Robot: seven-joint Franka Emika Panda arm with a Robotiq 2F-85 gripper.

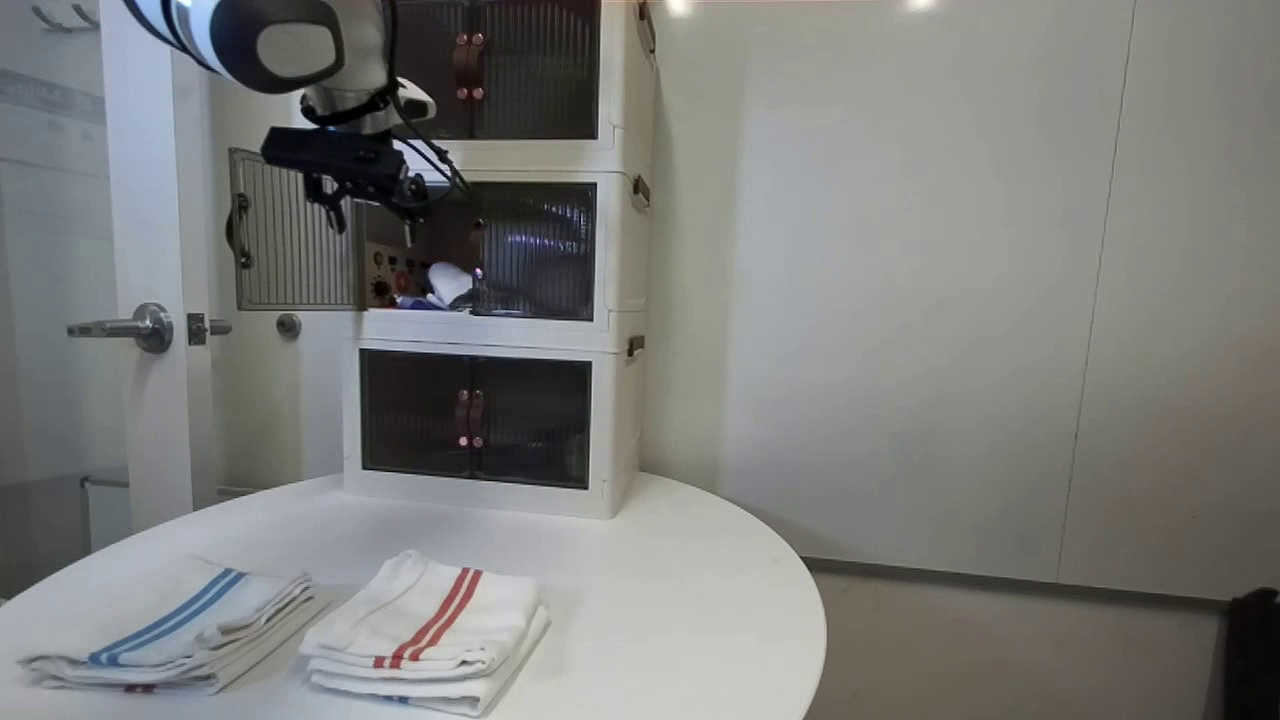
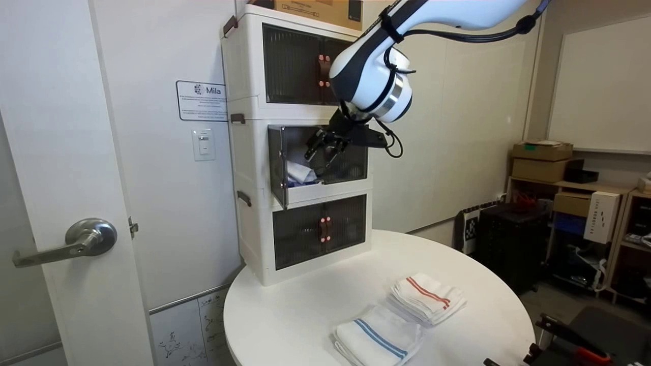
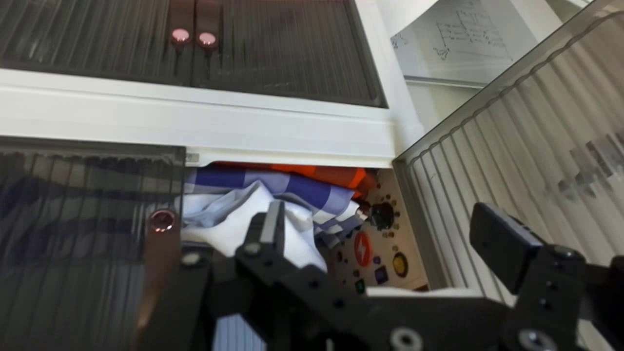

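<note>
My gripper (image 1: 373, 226) is open with its fingers spread, in front of the middle cabinet compartment. In the wrist view, a white cloth (image 3: 243, 217) lies inside the compartment, partly behind one finger (image 3: 272, 225). A purple-and-white checked cloth (image 3: 292, 186) and an orange cloth (image 3: 333, 174) are beside it. Nothing shows between the fingers. One compartment door (image 1: 300, 234) is swung outward; the other door (image 1: 536, 250) is shut. On the table lie folded white towels, one stack with blue stripes (image 1: 180, 630) and one with red stripes (image 1: 450, 612).
The upper doors (image 1: 534, 72) and lower doors (image 1: 528, 420) of the cabinet are shut. The white round table (image 1: 684, 600) is bare to the right of the towels. A white room door with a handle (image 1: 150, 328) stands at the left.
</note>
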